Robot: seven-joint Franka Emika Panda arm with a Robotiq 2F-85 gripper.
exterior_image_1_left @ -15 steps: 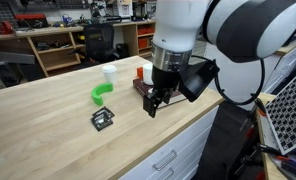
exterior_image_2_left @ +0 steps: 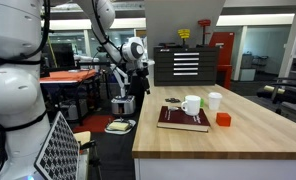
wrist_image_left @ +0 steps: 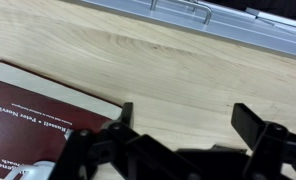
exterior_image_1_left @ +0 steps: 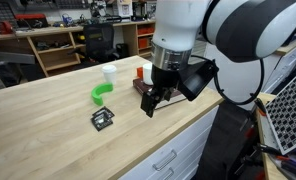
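My gripper is open above bare wooden tabletop near the drawer-side edge, its black fingers wide apart and nothing between them. In exterior view 1 the gripper [exterior_image_1_left: 166,98] hangs in front of the dark red book [exterior_image_1_left: 144,87], covering part of it. A white mug [exterior_image_2_left: 192,103] rests on the book [exterior_image_2_left: 183,118]. At the lower left of the wrist view, the book's cover [wrist_image_left: 38,115] and a bit of the white mug [wrist_image_left: 36,171] show beside my left finger.
A green curved piece [exterior_image_1_left: 101,93], a black square object [exterior_image_1_left: 103,118] and a white cup [exterior_image_1_left: 109,73] stand apart on the table. A red block [exterior_image_2_left: 223,119] sits near the book. The table's left part in exterior view 1 is clear.
My gripper has drifted very slightly to the left in exterior view 1. The objects on the table have stayed where they were.
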